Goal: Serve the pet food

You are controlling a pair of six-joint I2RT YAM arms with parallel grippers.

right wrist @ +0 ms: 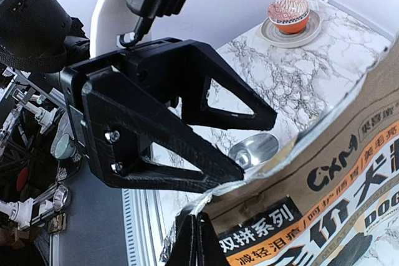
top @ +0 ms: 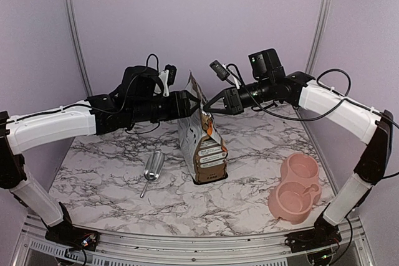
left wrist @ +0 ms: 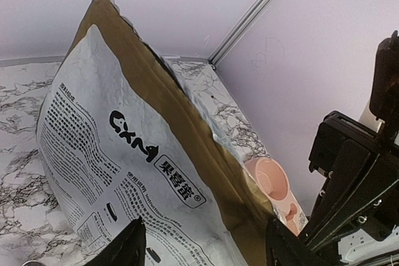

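A tall white-and-brown pet food bag (top: 211,154) stands upright mid-table, its top edge slanting upward. On its left side, my left gripper (top: 193,103) is at the top rim; the left wrist view shows its fingers (left wrist: 129,244) parted, the printed panel spanning the gap. My right gripper is shut, its tips together over the bag's thin foil rim at the near corner. Left of the bag lies a metal scoop (top: 153,166), handle toward the front. A pink double bowl (top: 292,211) rests at the right, its wells empty.
In the right wrist view, a patterned bowl (right wrist: 288,12) sits on a grey plate (right wrist: 270,31) by the far wall. Open marble tabletop (top: 243,197) lies between bag and pink bowl. Both arms' grippers are close together above the bag.
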